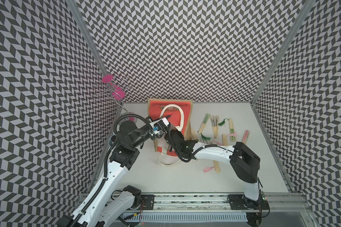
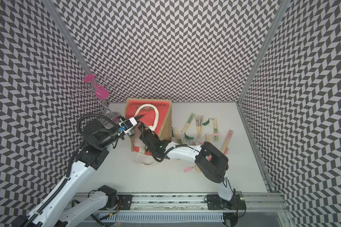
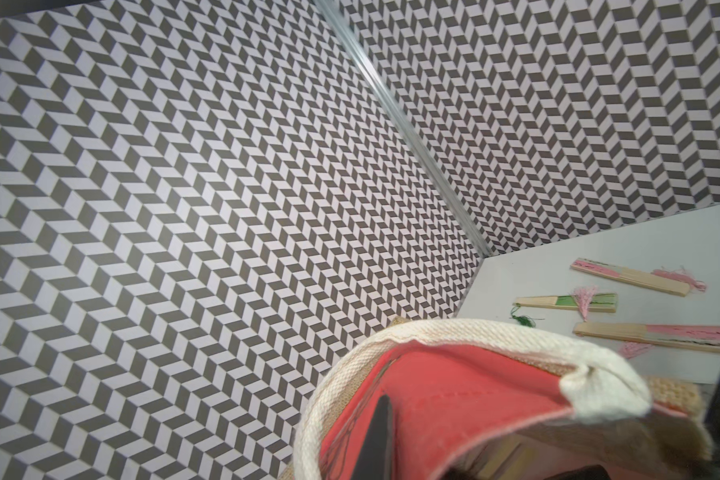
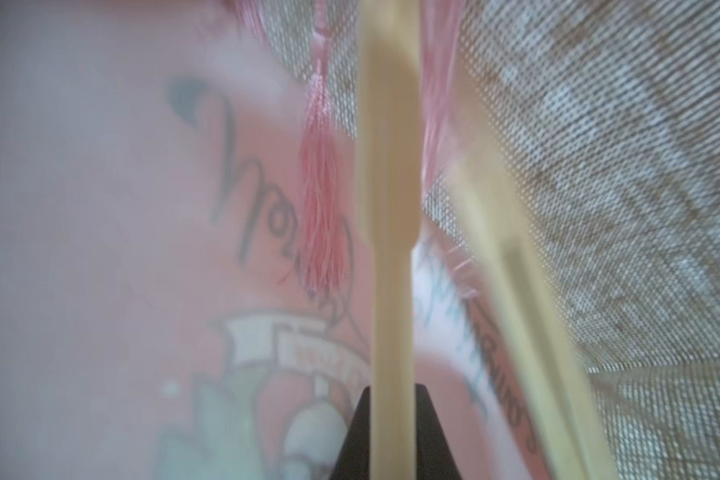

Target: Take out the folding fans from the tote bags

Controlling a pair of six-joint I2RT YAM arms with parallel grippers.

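The red-and-burlap tote bag (image 1: 154, 109) stands at the back left of the table with a white rope handle (image 3: 448, 328). My left gripper (image 1: 169, 116) is shut on its red wall; in the left wrist view one dark finger (image 3: 378, 440) lies against the red cloth, and the other is hidden. Inside the bag, my right gripper is shut on a folding fan (image 4: 392, 200), which stands lengthwise between the fingers. Beside it a second fan (image 4: 528, 320) leans by the burlap wall. A pink tassel (image 4: 321, 184) hangs to the left of the held fan.
Several fans lie on the table right of the bag, among them a green one (image 1: 204, 123) and a pink one (image 1: 245, 136). A wire stand with pink discs (image 1: 118, 93) is at the left wall. The front table surface (image 1: 147, 177) is mostly clear.
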